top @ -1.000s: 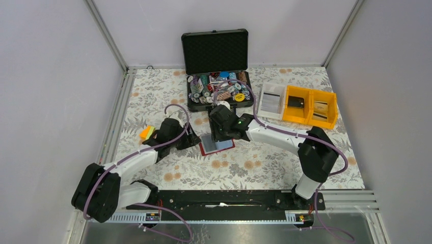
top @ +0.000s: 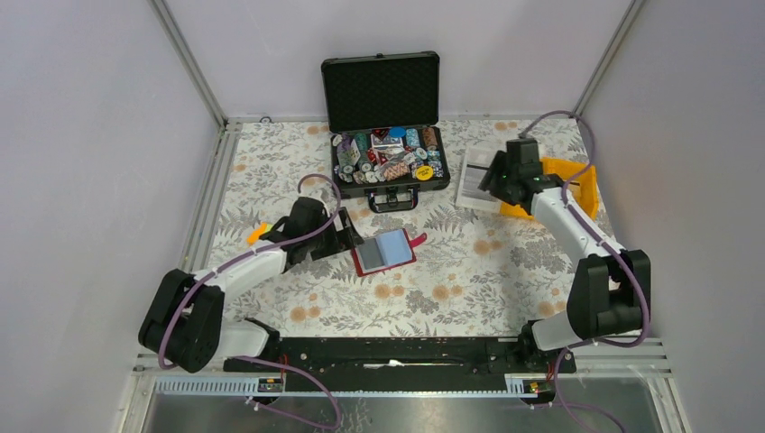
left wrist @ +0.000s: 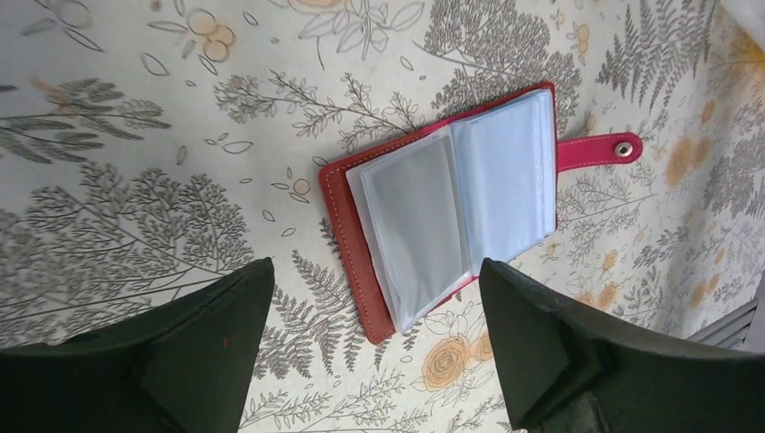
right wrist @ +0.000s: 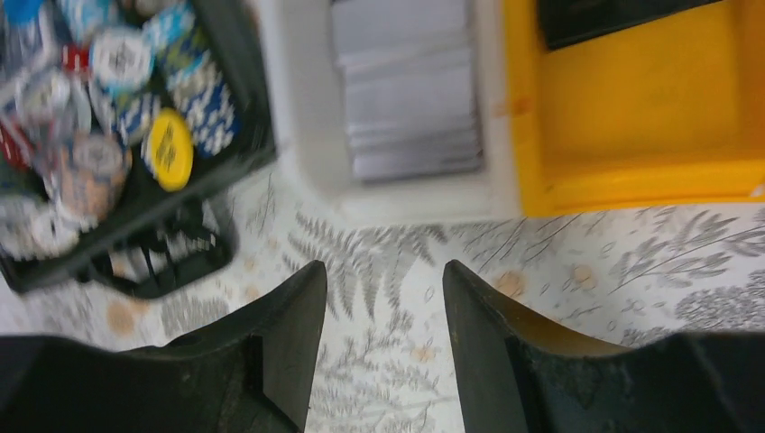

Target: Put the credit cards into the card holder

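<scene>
The card holder [left wrist: 410, 216] lies unfolded on the table, its red cover edged around clear plastic sleeves and a red snap strap on the right. Its sleeves look empty. Just left of it and above the table, my left gripper [top: 350, 233] stands open, nothing between its fingers. My right gripper [top: 492, 185] is over the bins at the right, open and empty, its fingers [right wrist: 293, 316] still short of the white bin [right wrist: 433, 212]. In that bin lie several flat grey-white pieces [right wrist: 410, 108], perhaps cards; blur hides their detail.
Two yellow bins [right wrist: 631, 176] adjoin the white bin; a black item [right wrist: 613, 13] lies in one. At the back stands an open black case [top: 379, 90] full of stickered items. A small orange-yellow object [top: 259, 234] sits behind the left arm. The front table is clear.
My right gripper has swung from over the card holder rightward to the bins. My left gripper has shifted slightly right and its fingers have opened wider.
</scene>
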